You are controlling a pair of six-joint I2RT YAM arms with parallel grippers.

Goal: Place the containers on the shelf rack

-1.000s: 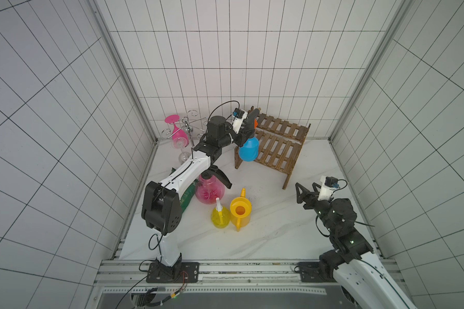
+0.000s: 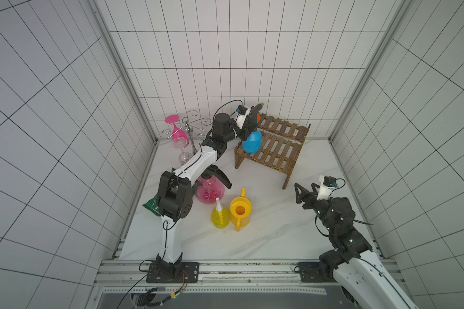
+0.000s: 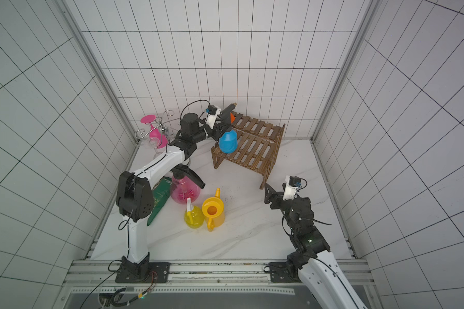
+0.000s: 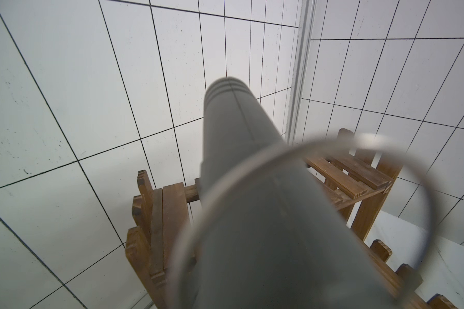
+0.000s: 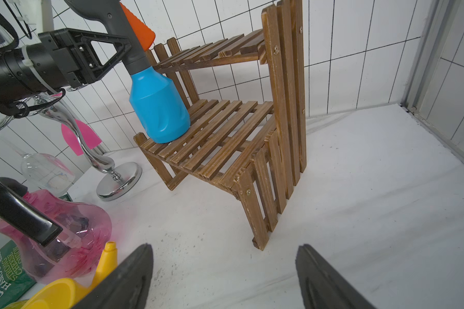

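Note:
A blue spray-type watering can [image 5: 159, 105] with a grey neck and orange trigger is at the left end of the wooden shelf's [image 5: 216, 136] lower tier. It leans, base toward the front. Around its neck my left gripper is shut. Whether the base touches the slats or hovers just above, I cannot tell. Its grey neck [image 4: 257, 206] fills the middle of the left wrist view, hiding the fingers there. On the right, low over the bare table, my right gripper [image 2: 305, 193] stands open and empty, its fingers [image 5: 131, 275] wide apart.
A yellow watering can [image 2: 240, 211], a yellow sprayer [image 2: 220, 217] and a pink sprayer [image 2: 209, 190] stand left of centre. Behind the left arm is a metal glass rack [image 5: 119, 180]. The table right of the shelf is clear.
My left arm has carried the blue can slightly right and back, from the shelf's front left corner to over the lower tier. The right arm has barely moved.

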